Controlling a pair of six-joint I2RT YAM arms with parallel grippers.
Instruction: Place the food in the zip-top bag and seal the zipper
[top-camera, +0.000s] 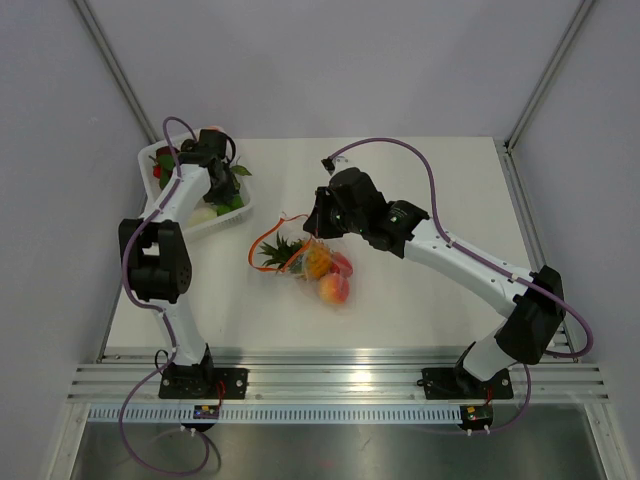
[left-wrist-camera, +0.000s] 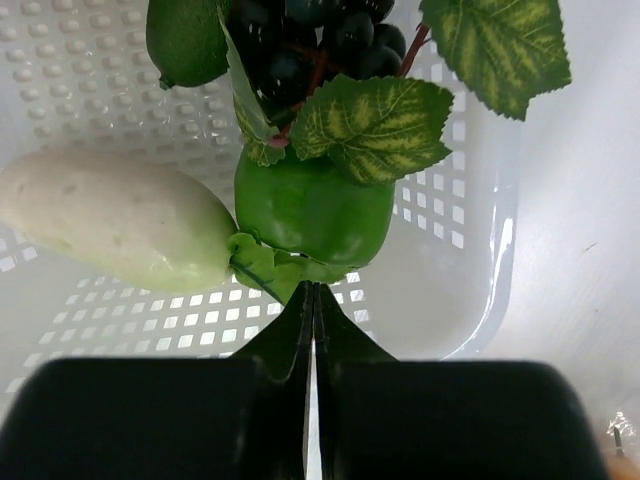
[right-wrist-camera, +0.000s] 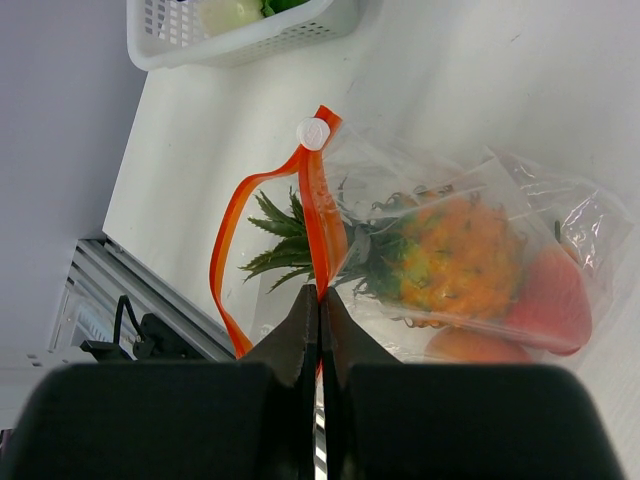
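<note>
In the top view the clear zip bag with its orange zipper (top-camera: 258, 250) lies mid-table, its mouth spread in a loop. A pineapple (right-wrist-camera: 455, 262) and red and peach-coloured fruit (right-wrist-camera: 552, 300) are in it, the pineapple's leaves towards the mouth. My right gripper is shut on one strip of the orange zipper edge, and the white slider (right-wrist-camera: 313, 133) sits at the strip's far end. Over the white basket (left-wrist-camera: 500, 250) my left gripper is shut with nothing showing between its fingers, close to a green pepper (left-wrist-camera: 315, 210) and its leafy piece.
Also in the basket are a white radish-like vegetable (left-wrist-camera: 115, 215), dark grapes (left-wrist-camera: 345, 40) with leaves and a green avocado-like item (left-wrist-camera: 187, 40). Table to the right of the bag (top-camera: 440, 290) is clear.
</note>
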